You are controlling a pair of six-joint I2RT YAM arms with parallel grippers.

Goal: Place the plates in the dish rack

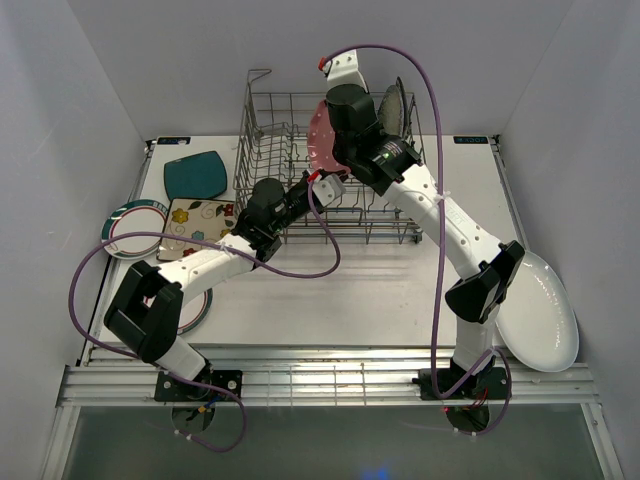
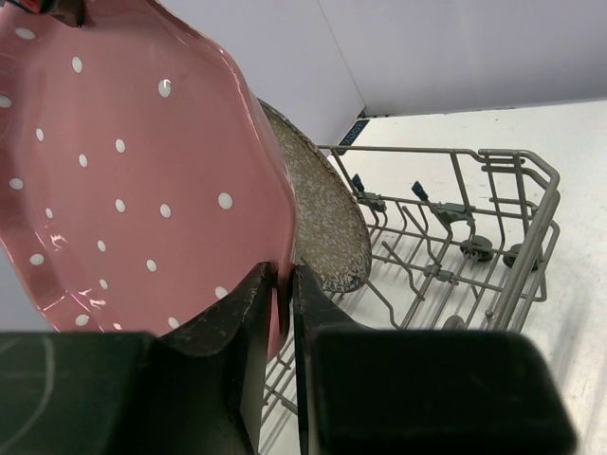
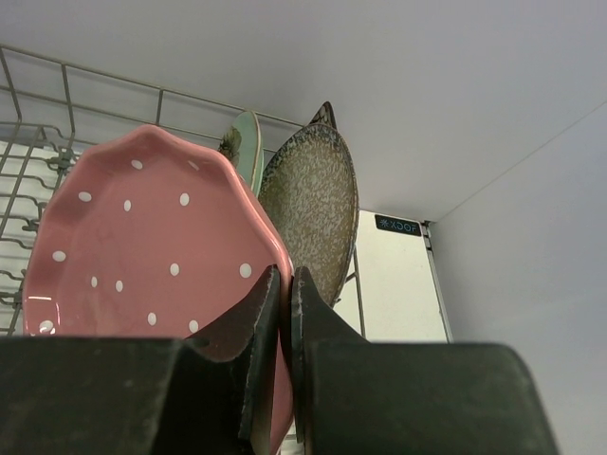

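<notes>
A pink polka-dot plate [image 1: 321, 135] is held upright over the rack by both arms. My left gripper has its fingers at the plate's rim; whether they close on it fully is hard to tell. My right gripper is shut on the opposite part of the rim. Behind it, a speckled dark plate [image 3: 308, 199] and a pale green plate [image 3: 248, 152] stand at the right side of the dish rack [image 1: 270, 225].
At the left lie stacked plates [image 1: 122, 220], a teal plate [image 1: 195, 175] and a floral square plate [image 1: 190, 225]. A large white plate [image 1: 535, 315] lies at the right. The rack's left side is empty.
</notes>
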